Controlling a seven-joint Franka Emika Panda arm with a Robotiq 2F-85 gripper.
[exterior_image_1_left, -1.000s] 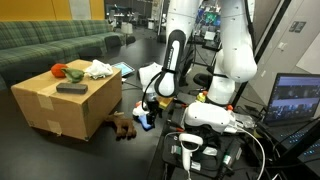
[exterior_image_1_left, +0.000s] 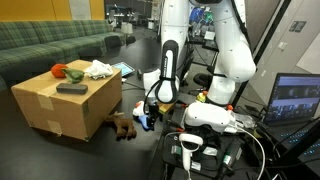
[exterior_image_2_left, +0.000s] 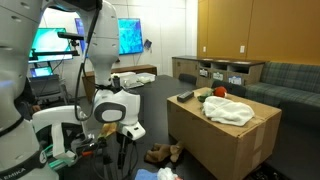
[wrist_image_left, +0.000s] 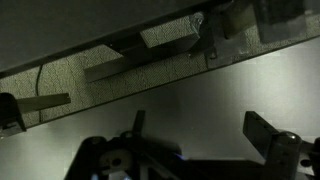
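Note:
My gripper stands open in the wrist view, its two dark fingers well apart and only grey table surface between their tips. In exterior view 2 the gripper (exterior_image_2_left: 128, 152) points down over the table, on the robot's side of the brown soft toy (exterior_image_2_left: 163, 153). The toy (exterior_image_1_left: 124, 127) lies beside the cardboard box in exterior view 1. A blue-and-white item (exterior_image_1_left: 146, 120) rests near it, partly behind the gripper in that view. From exterior view 2, the blue item (exterior_image_2_left: 147, 175) is cut by the lower border.
The cardboard box (exterior_image_2_left: 222, 138) carries a white cloth (exterior_image_2_left: 228, 110), a black case (exterior_image_1_left: 72, 88), a red item (exterior_image_1_left: 59, 71) and a green one (exterior_image_1_left: 74, 75). In the wrist view the table edge runs slantwise, with carpet (wrist_image_left: 150, 70) beyond. Bare table (exterior_image_1_left: 75, 155) lies in front of the box.
The hand has shifted slightly in exterior view 1, its dark gripper now a little further right. The toy, the blue item and the things on the box have stayed put.

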